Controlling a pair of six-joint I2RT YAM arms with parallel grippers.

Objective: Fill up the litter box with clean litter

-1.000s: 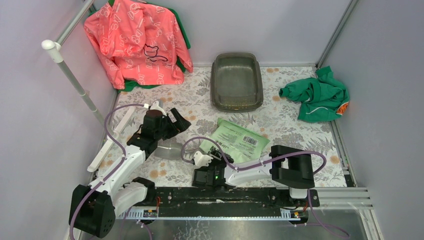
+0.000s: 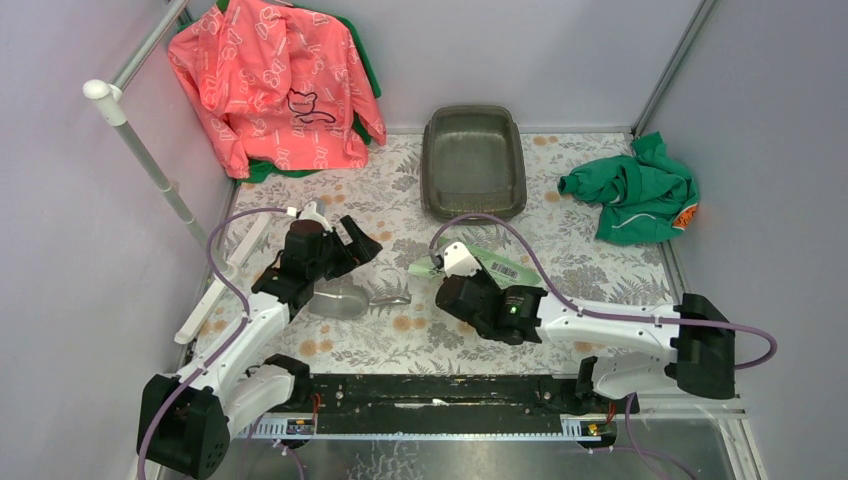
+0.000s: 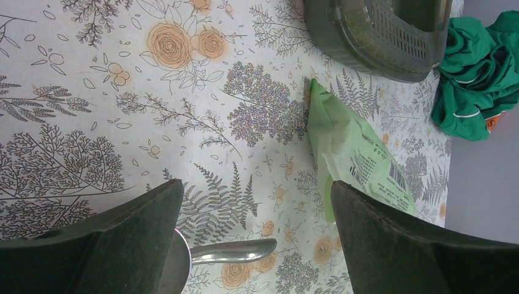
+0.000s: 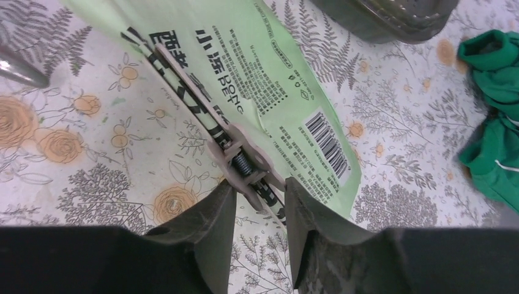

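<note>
The dark, empty-looking litter box [image 2: 473, 160] stands at the back centre. In front of it lies a flattish green litter bag [image 4: 287, 104] with a barcode. My right gripper hovers over the bag's near edge; its fingers are close together, holding a clip-like striped strip. My left gripper stands open over the table, left of the bag, with nothing between its fingers. A metal scoop [image 2: 338, 302] lies below it on the table.
A green garment [image 2: 628, 190] lies at the right. A pink shirt [image 2: 270, 80] hangs at the back left beside a white pole [image 2: 150, 160]. A white bar [image 2: 205, 310] lies along the left edge. The back left of the table is fairly clear.
My right gripper has moved up and to the right over the bag, covering more of it in the top view. The left arm has not moved.
</note>
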